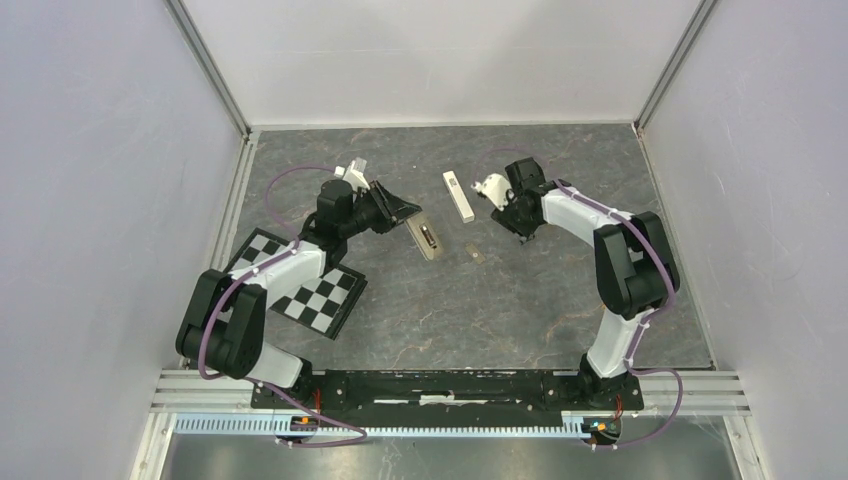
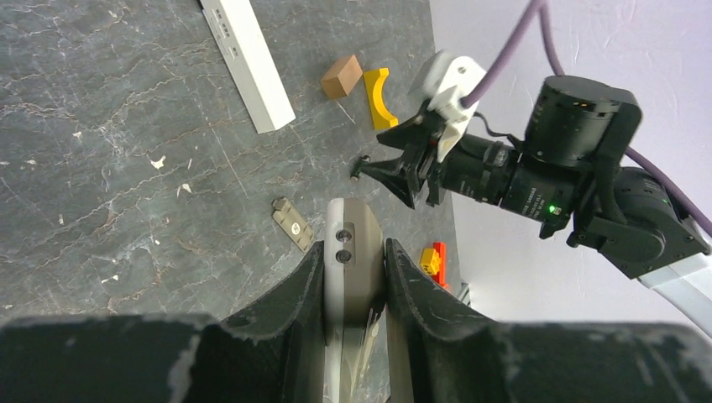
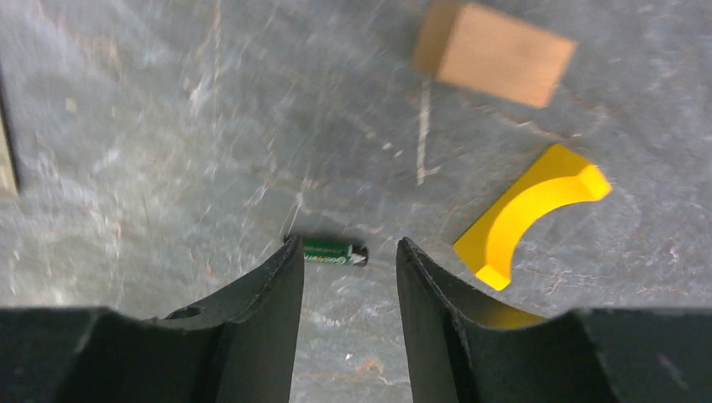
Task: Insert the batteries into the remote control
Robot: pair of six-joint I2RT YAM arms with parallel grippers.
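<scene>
The green battery (image 3: 330, 252) lies loose on the grey table in the right wrist view, roughly crosswise, just beyond the gap of my open right gripper. Nothing sits between that gripper's fingers. In the top view the right gripper (image 1: 512, 222) hangs over the table's right half. My left gripper is shut on the pale remote control (image 1: 424, 237), held by one end. Its compartment faces up, with a dark battery (image 1: 428, 236) in it. The battery cover (image 2: 293, 224) lies flat on the table between the two arms.
A long white box (image 1: 458, 196) lies behind the cover. Near the green battery are a brown block (image 3: 504, 52) and a yellow arch (image 3: 531, 214). A checkered board (image 1: 322, 303) sits under the left arm. The front middle of the table is clear.
</scene>
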